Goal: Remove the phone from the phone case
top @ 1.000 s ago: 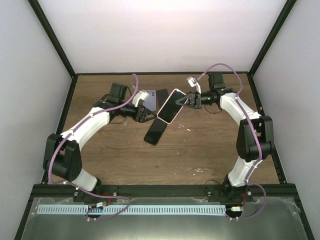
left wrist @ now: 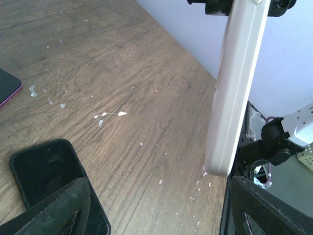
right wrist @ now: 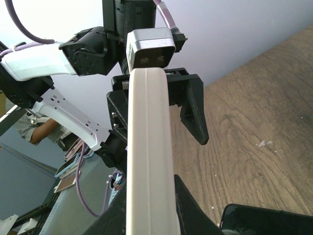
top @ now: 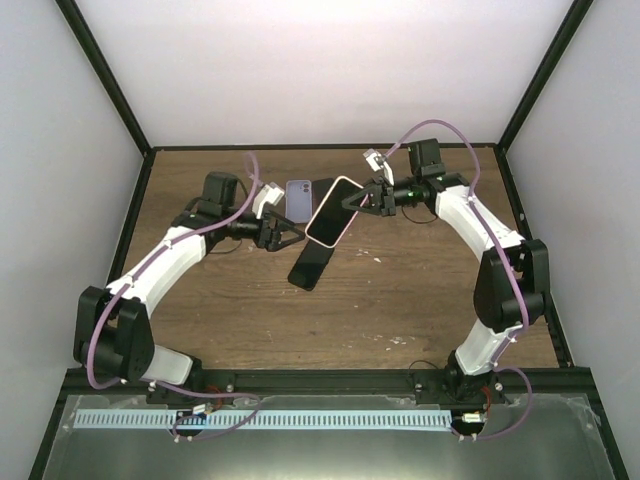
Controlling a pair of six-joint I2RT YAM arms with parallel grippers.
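Note:
In the top view, a dark-screened phone in a pale pink-rimmed case (top: 333, 211) is held tilted over the table, with my right gripper (top: 360, 202) shut on its upper right side. Edge-on, the pale side of the case (left wrist: 234, 93) hangs above the fingers in the left wrist view. The same side (right wrist: 150, 147) covers much of the right wrist view and hides where the right fingers meet. My left gripper (top: 299, 238) is open beside the case's lower left edge, and nothing shows gripped in it. The phone's screen lies within the case rim.
A lavender phone (top: 298, 203) lies at the back of the table. Dark flat slabs lie beneath the held phone, one in front (top: 309, 268) and one behind (top: 322, 188). The table's front half is clear wood.
Over the last second the held phone and right gripper shifted slightly left and forward. Since about a second ago the left arm has swung left.

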